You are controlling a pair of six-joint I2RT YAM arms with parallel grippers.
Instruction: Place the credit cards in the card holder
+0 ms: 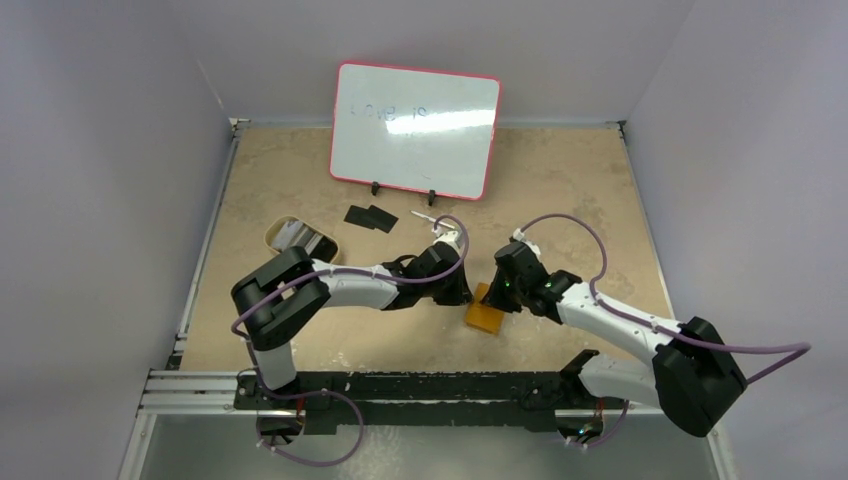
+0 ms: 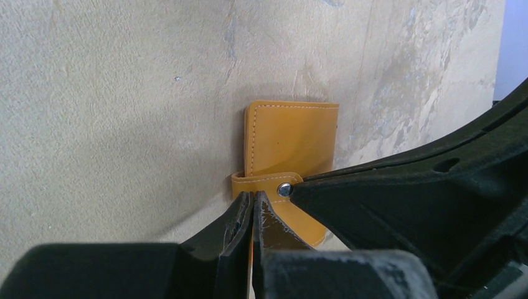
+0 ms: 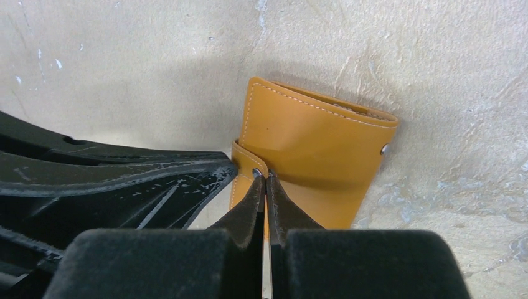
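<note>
The orange card holder (image 1: pixel 485 318) lies on the table between both grippers, its snap strap (image 2: pixel 268 180) lying across the front. Just at the strap's edge, the left gripper is shut, with nothing visible between its fingers. My right gripper is also shut, its tips over the strap by the snap; whether they pinch its thin edge is hidden. A slim opening (image 3: pixel 367 113) shows along one end of the holder. Two dark flat cards (image 1: pixel 371 217) lie overlapping behind the left arm, away from the holder.
An oval basket (image 1: pixel 275 236) with a grey-white item and a dark one stands at the left. Behind, a whiteboard (image 1: pixel 415 130) stands on small black feet, with a white pen (image 1: pixel 428 217) before it. Right rear table is clear.
</note>
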